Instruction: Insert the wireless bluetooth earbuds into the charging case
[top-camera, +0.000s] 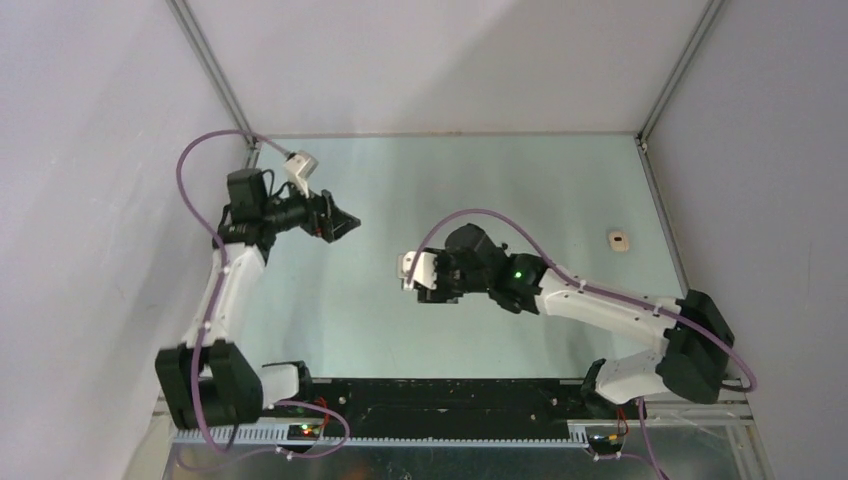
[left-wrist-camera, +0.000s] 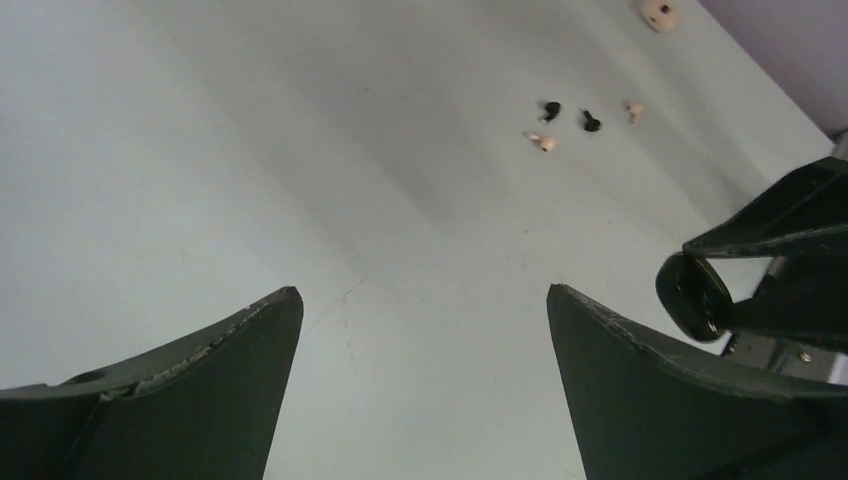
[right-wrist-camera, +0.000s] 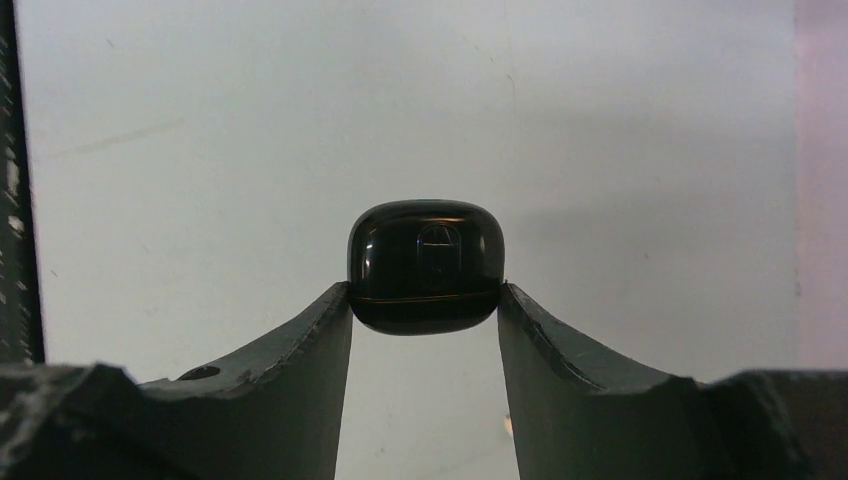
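Observation:
A glossy black charging case (right-wrist-camera: 426, 265) sits between the fingertips of my right gripper, held clear of the table. The left wrist view shows the same case (left-wrist-camera: 690, 298) from the side. My left gripper stands open and empty over the table's left part. Two black earbuds (left-wrist-camera: 551, 111) and two white earbuds (left-wrist-camera: 541, 142) lie loose on the table in the left wrist view. From the top, the right arm hides them. A white case (top-camera: 619, 241) rests at the table's right side.
Bare pale tabletop (top-camera: 400, 180) fills the back and middle. The right arm (top-camera: 590, 300) reaches across the right half. Walls stand along the left, right and back.

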